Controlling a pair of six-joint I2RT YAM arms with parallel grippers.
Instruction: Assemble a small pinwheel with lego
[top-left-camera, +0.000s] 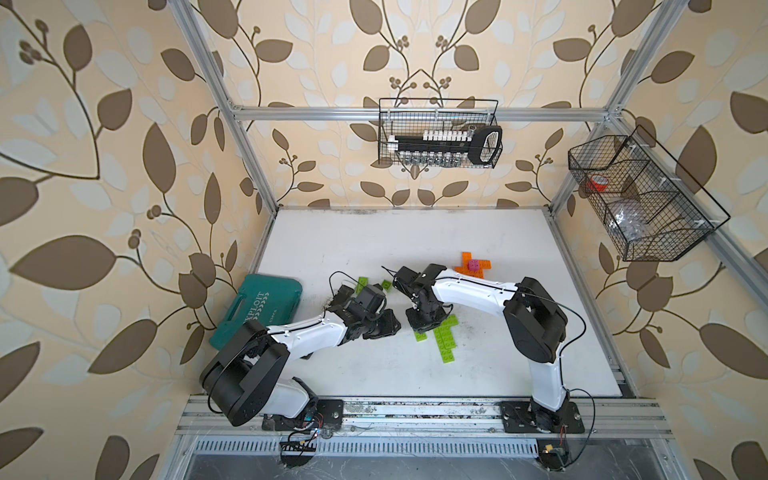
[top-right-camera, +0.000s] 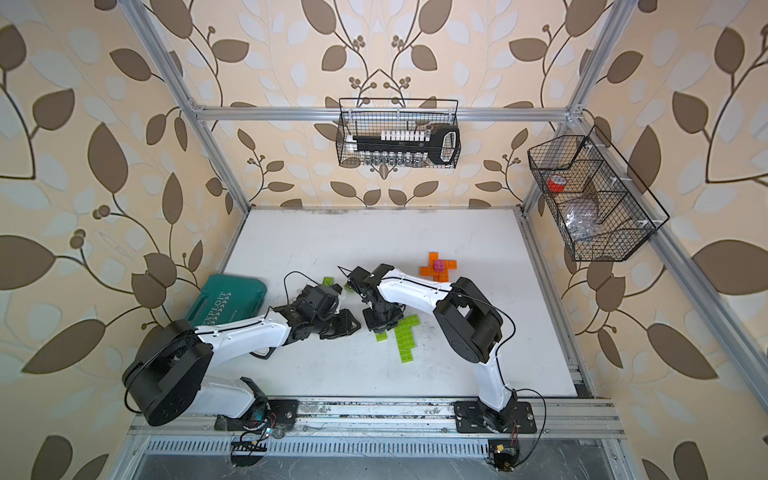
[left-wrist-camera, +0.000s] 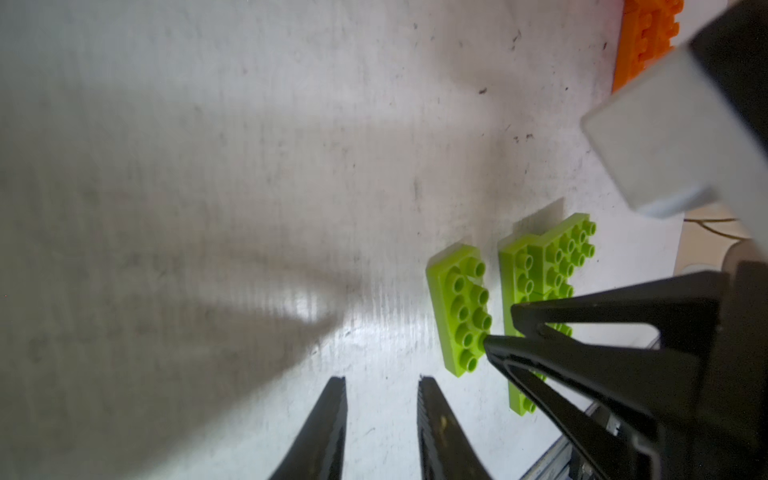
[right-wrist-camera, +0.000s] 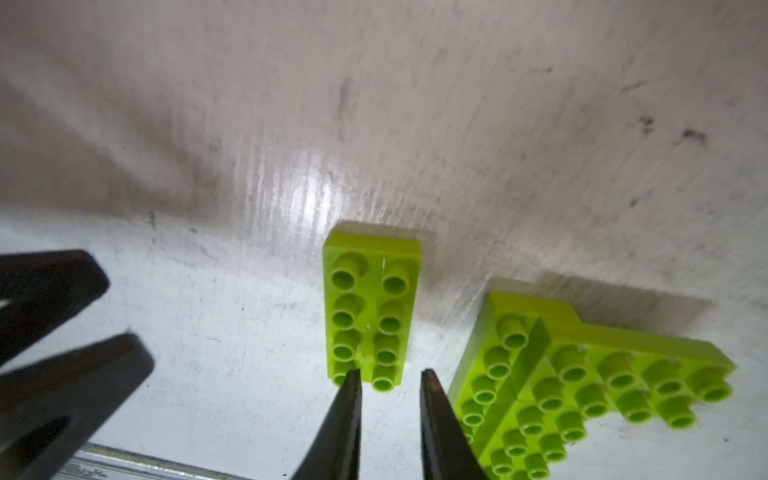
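A loose green brick (right-wrist-camera: 370, 304) lies flat on the white table, beside a larger assembly of green bricks (right-wrist-camera: 592, 376). My right gripper is over the loose brick, shut, with nothing seen held between its fingers. My left gripper is to the left of it, low over bare table, shut; I see nothing between its fingertips. In the left wrist view the right gripper's black fingers reach across the green bricks. An orange brick cross (top-right-camera: 436, 272) with a pink centre piece lies at the back right.
A teal case (top-left-camera: 256, 308) lies at the left of the table, and small green pieces (top-left-camera: 361, 284) lie behind the arms. The back of the table (top-left-camera: 408, 232) is otherwise clear. Wire baskets hang on the back and right sides. The two arms are close together.
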